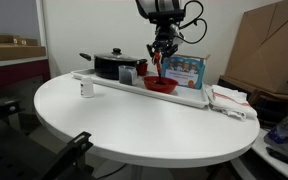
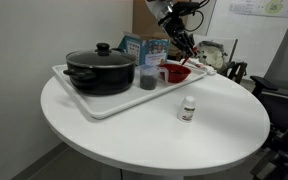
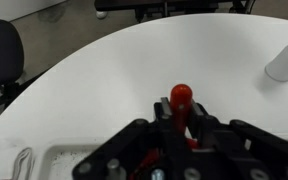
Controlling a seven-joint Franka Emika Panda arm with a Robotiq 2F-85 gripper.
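Observation:
My gripper (image 1: 158,56) is above the red bowl (image 1: 162,86), near the back of the table. It is shut on a slim red-handled utensil (image 1: 157,63), whose lower part reaches down toward the bowl. In the wrist view the rounded red end of the utensil (image 3: 181,95) sticks up between the dark fingers, and the gripper body hides most of the bowl. Exterior view 2 shows the bowl (image 2: 174,73) on the white tray (image 2: 102,104), partly behind a clear cup. Whether the utensil touches the bowl I cannot tell.
A black lidded pot (image 2: 99,70) and a clear measuring cup (image 2: 149,77) share the tray. The small white bottle (image 2: 187,108) stands alone on the round table. Behind the bowl is a colourful box (image 1: 184,71); folded cloths (image 1: 232,101) lie right. The table's front is clear.

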